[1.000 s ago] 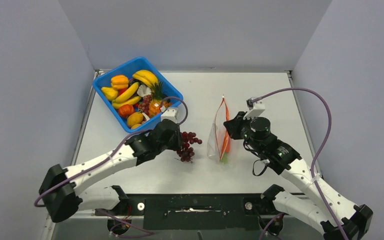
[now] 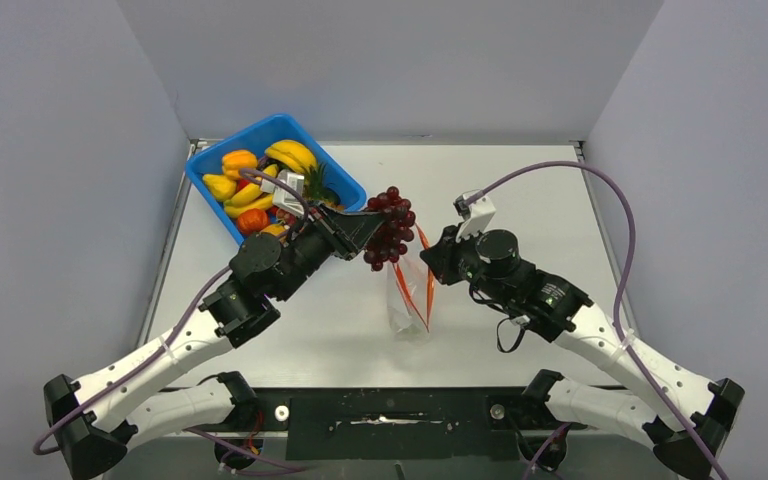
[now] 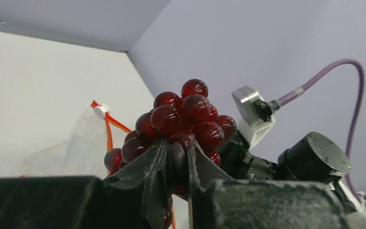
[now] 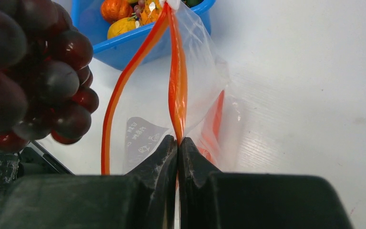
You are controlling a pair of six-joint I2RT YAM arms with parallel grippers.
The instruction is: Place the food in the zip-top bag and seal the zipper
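A bunch of dark red grapes (image 2: 390, 222) (image 3: 195, 109) (image 4: 52, 81) is gripped by my left gripper (image 2: 365, 228), held up just left of and above the bag's top. The clear zip bag (image 2: 405, 300) (image 3: 81, 143) (image 4: 205, 57) with orange zipper strips stands below the grapes, slightly toward the front. My right gripper (image 2: 435, 255) is shut on the orange edge of the bag, holding it up; the zipper strips are apart near it. The bag's lower contents are mostly hidden.
A blue bin (image 2: 200, 175) (image 4: 119, 45) of toy fruit and vegetables sits at the back left. The white table (image 2: 520, 180) is clear at the back right and front left. Walls enclose the sides and back.
My left gripper has lifted the grapes and carried them up and right toward the bag. My right gripper has moved left with the bag.
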